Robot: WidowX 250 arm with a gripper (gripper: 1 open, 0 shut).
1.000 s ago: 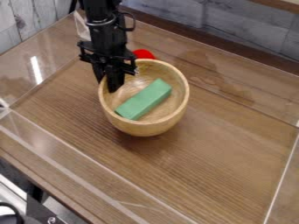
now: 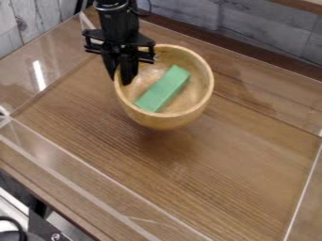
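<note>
The black gripper [image 2: 122, 60] is at the upper middle, shut on the left rim of a cream-yellow bowl [image 2: 187, 109]. The bowl is tilted toward the camera, and a green oblong block [image 2: 164, 88] lies inside it. The fingertips are small and partly hidden at the rim.
The wooden table [image 2: 151, 188] is clear in front and to the right. A low grey wall runs along the back right, and cables show at the lower left beyond the table's edge.
The gripper and bowl have moved up, and slightly to the right. A red object seen behind the bowl earlier is now hidden.
</note>
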